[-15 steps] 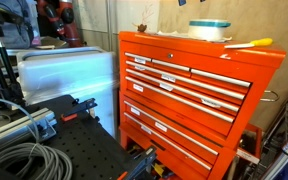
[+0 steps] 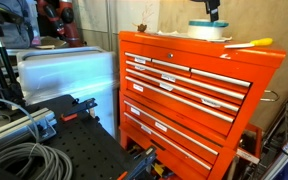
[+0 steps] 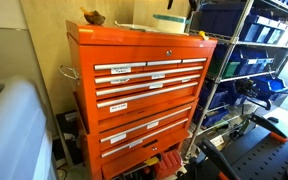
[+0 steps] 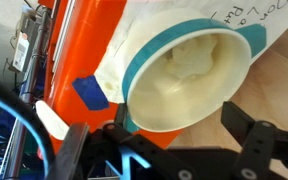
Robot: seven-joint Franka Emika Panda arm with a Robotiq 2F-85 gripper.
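Observation:
A white bowl with a teal rim (image 4: 174,105) fills the middle of the wrist view, with a pale lump (image 4: 190,57) inside it. The same bowl (image 2: 206,32) stands on top of the red tool cabinet in exterior view 1, and part of the bowl (image 3: 170,22) shows at the top of exterior view 2. My gripper is open, its dark fingers spread wide near the bowl's near side. In exterior view 1 the gripper (image 2: 213,13) is just above the bowl's right side; whether it touches the rim cannot be told.
The red cabinet (image 2: 184,95) has its drawers shut. A yellow object (image 2: 249,44) lies on its top right of the bowl, and a small brown object (image 3: 93,17) sits at the other end. Paper with writing (image 4: 246,12) lies beneath the bowl. Shelves with blue bins (image 3: 246,60) stand alongside.
In exterior view 1, my gripper has moved right and down, from the frame's top edge to just over the bowl. The bowl and cabinet look unmoved.

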